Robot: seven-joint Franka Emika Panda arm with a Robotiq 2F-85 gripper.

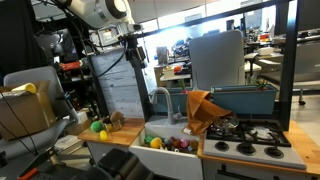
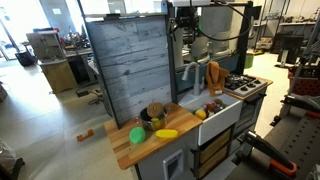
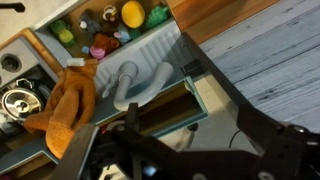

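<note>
My gripper (image 1: 138,58) hangs high over the counter, in front of the grey wooden back panel and near the faucet. In the wrist view its dark fingers (image 3: 130,135) stand wide apart at the bottom edge, open with nothing between them. Below, a white sink (image 2: 215,125) holds several toy-like items, among them a yellow one (image 3: 132,14) and a green one (image 3: 157,16). The pale faucet (image 1: 164,98) rises behind the sink. An orange cloth (image 1: 203,109) drapes over the ledge to the right of it.
On the wooden counter left of the sink are a metal pot (image 2: 153,118), a yellow item (image 2: 167,133) and a green item (image 2: 137,134). A stove (image 1: 255,143) with a silver pot (image 1: 222,130) stands right of the sink. The wooden panel (image 2: 135,70) bounds the back.
</note>
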